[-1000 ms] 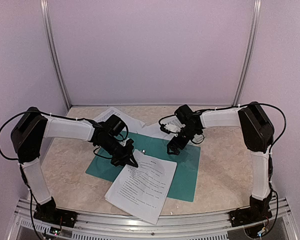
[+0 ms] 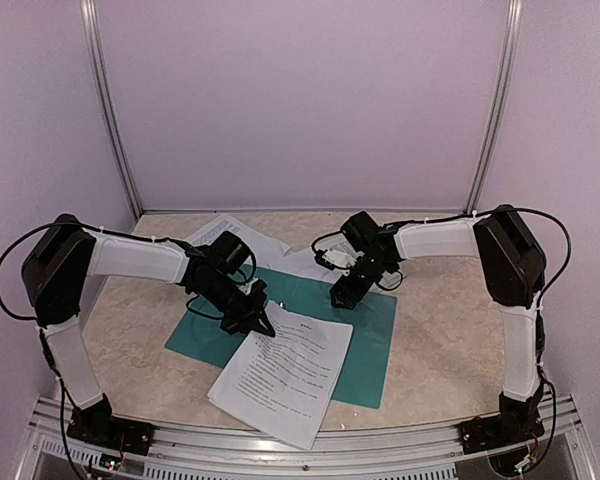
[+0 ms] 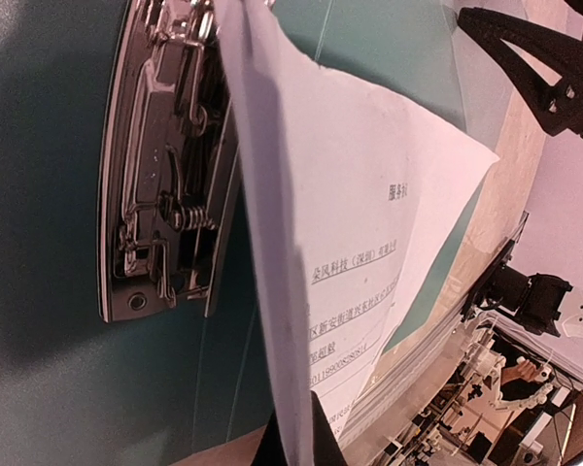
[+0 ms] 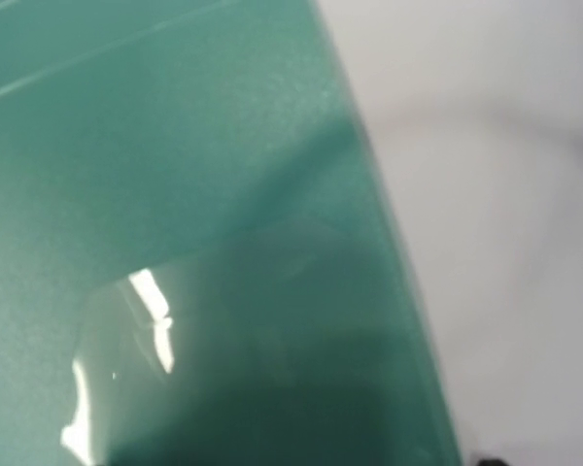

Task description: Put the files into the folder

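Observation:
A teal folder (image 2: 365, 360) lies open on the table, with a stack of printed sheets (image 2: 280, 380) over its lower middle. My left gripper (image 2: 262, 322) is shut at the top edge of that stack; in the left wrist view the paper (image 3: 369, 233) rises beside the metal clip (image 3: 160, 194), its edge running down between the fingertips. My right gripper (image 2: 345, 295) is low at the folder's upper right. The right wrist view shows only blurred teal plastic (image 4: 175, 146) beside a pale surface; whether that gripper is open cannot be seen.
More loose white sheets (image 2: 220, 228) lie behind the folder at the back of the table. Bare tabletop (image 2: 440, 340) is clear on the right and at the left.
My right gripper has shifted slightly left and up with the folder's right side, which has moved slightly left. The left arm looks still.

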